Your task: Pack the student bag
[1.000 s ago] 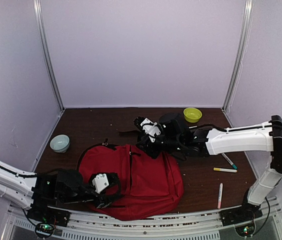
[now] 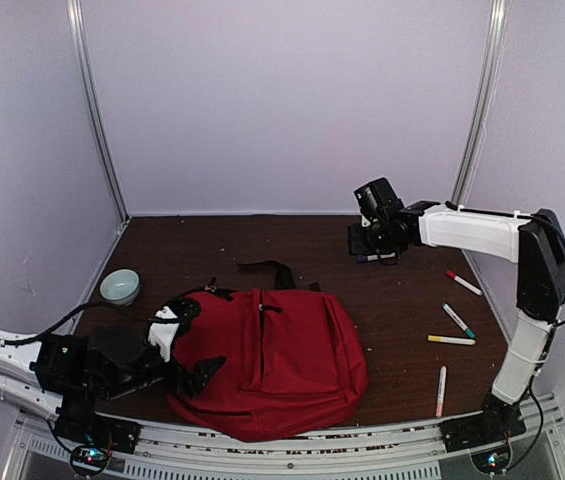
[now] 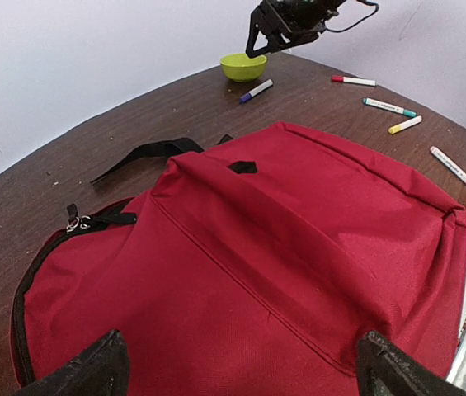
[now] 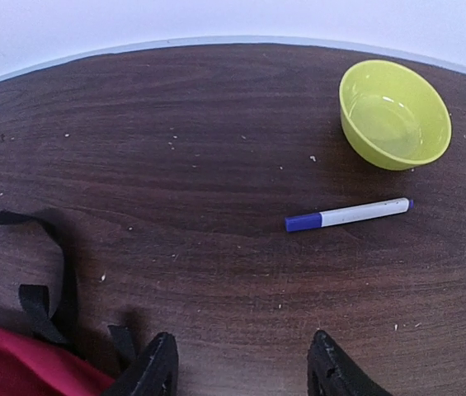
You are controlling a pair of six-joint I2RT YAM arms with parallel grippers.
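Note:
A red backpack (image 2: 302, 350) lies flat in the near middle, strap and zip pulls at its top. My left gripper is low over it, open, fingers apart. My right gripper is at the back right, open and empty, facing a purple-capped marker (image 4: 348, 214) on the table. A red marker (image 2: 464, 283), a teal marker (image 2: 458, 320), a yellow marker (image 2: 451, 340) and a pale pink-tipped marker (image 2: 441, 391) lie right of the bag.
A pale blue bowl (image 2: 120, 287) stands left of the bag. A green bowl (image 4: 394, 115) stands at the back right, behind the purple marker. The back middle of the table is mostly clear.
My right arm has moved from over the bag to the back right, toward the purple marker and green bowl. The left arm has shifted slightly back and left.

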